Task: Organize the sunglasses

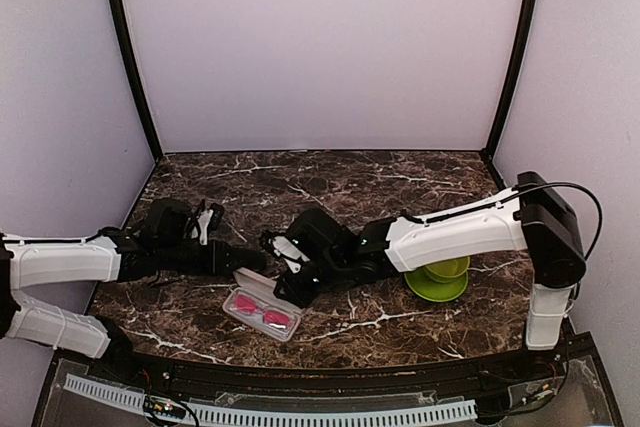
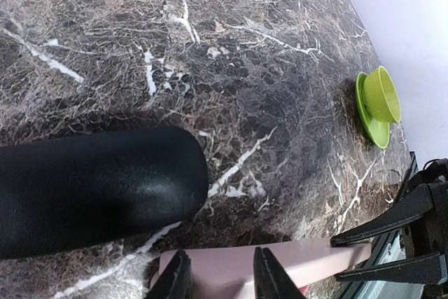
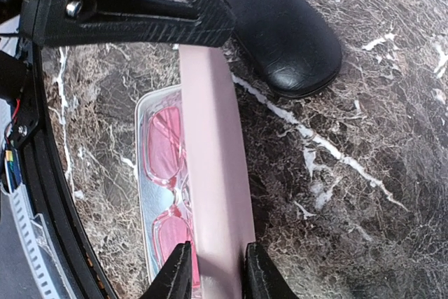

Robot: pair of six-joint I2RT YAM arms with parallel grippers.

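Observation:
Pink sunglasses [image 1: 263,313] lie in the clear tray of an open case [image 3: 150,215], whose pale pink lid [image 3: 210,138] stands raised at an angle over the tray's back edge. My left gripper is shut on one end of the lid, as the left wrist view shows at its bottom edge. My right gripper is at the lid's other end, a finger on either side of it, part open; whether it grips firmly I cannot tell.
A black, rounded oblong object [image 3: 280,40] lies just behind the case. A green cup [image 2: 380,96] on a green plate [image 1: 432,287] sits at the right. The back of the table is clear.

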